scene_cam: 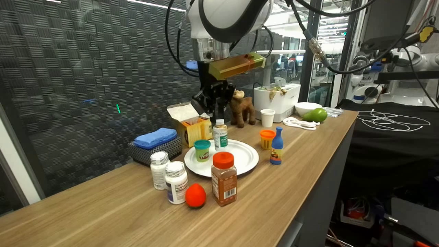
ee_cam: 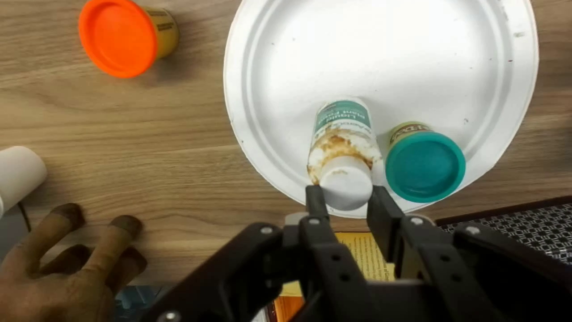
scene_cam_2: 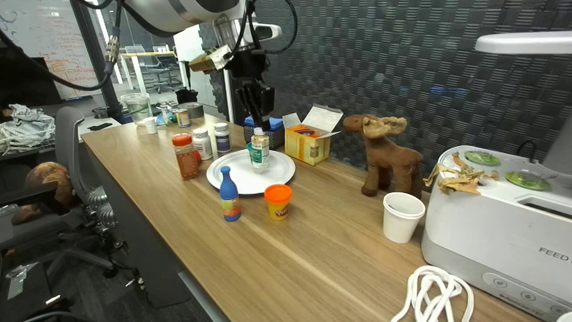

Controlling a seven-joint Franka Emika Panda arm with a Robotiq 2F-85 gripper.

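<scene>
My gripper is shut on the white cap of a plant food bottle [ee_cam: 343, 126], one finger on either side. The bottle has a green-and-white label with brown stains around its shoulder. It is upright at the back part of the white plate [scene_cam: 245, 161], low over it or on its surface; I cannot tell whether its base touches. Close beside it on the plate stands a Play-Doh tub with a teal lid [ee_cam: 426, 167]. In exterior view 2 the bottle [scene_cam_2: 260, 150] partly hides that tub.
An orange-lidded tub [scene_cam_2: 277, 201] and a blue bottle [scene_cam_2: 229, 193] stand beside the plate. Around it are a red-capped jar [scene_cam: 224, 181], two white bottles [scene_cam: 176, 183], a red ball [scene_cam: 195, 195], an open yellow box [scene_cam_2: 306, 144] and a toy moose [scene_cam_2: 389, 155]. The front counter is clear.
</scene>
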